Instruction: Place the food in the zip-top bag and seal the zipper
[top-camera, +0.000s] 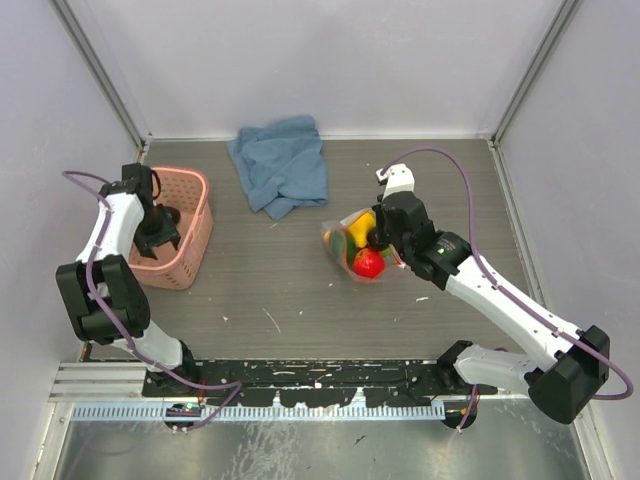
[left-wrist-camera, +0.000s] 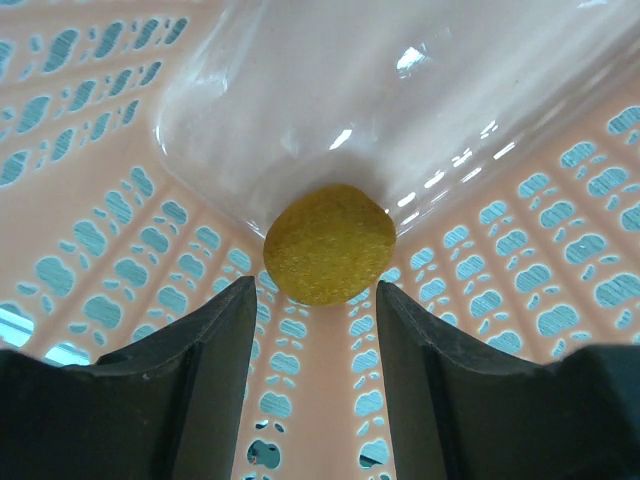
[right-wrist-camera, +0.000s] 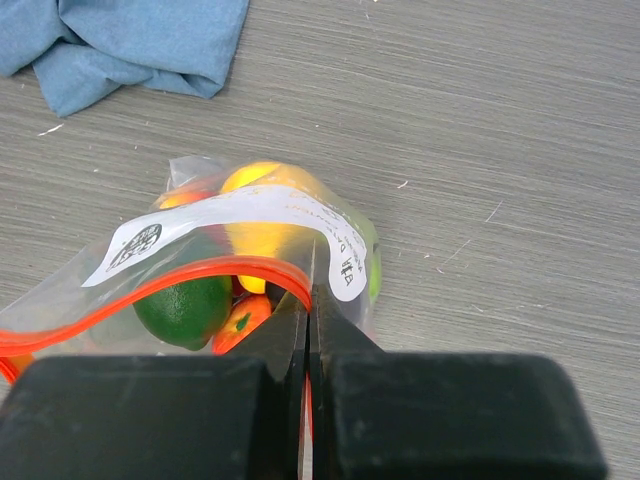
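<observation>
In the pink basket (top-camera: 188, 260), my left gripper has its fingertips apart beside a round yellow-brown food item (left-wrist-camera: 328, 240); whether they grip it is unclear. A pale, glossy plastic surface lies behind the item. The clear zip bag (top-camera: 340, 262) with red-orange zipper stands on the table, holding yellow, green and red food, including a red item (top-camera: 368, 263) and a green one (right-wrist-camera: 183, 312). My right gripper is shut on the bag's rim by the zipper.
A folded blue cloth (top-camera: 278, 165) lies at the back of the table (top-camera: 270, 310). The middle front of the table is clear. The basket stands at the far left.
</observation>
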